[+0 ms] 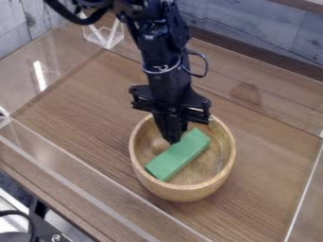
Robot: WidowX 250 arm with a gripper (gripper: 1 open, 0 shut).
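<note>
A round light wooden bowl (202, 187) sits in the front middle of the view, with a green rectangular block (177, 157) lying diagonally inside it. The black gripper (172, 134) hangs pointing down at the bowl's back part, just above the far end of the block. Its fingertips are small and dark, so whether they are open or shut cannot be told.
The wooden table (71, 113) is clear to the left and right of the bowl. A small white object (104, 30) stands at the back left. A dark cable shows at the bottom left corner.
</note>
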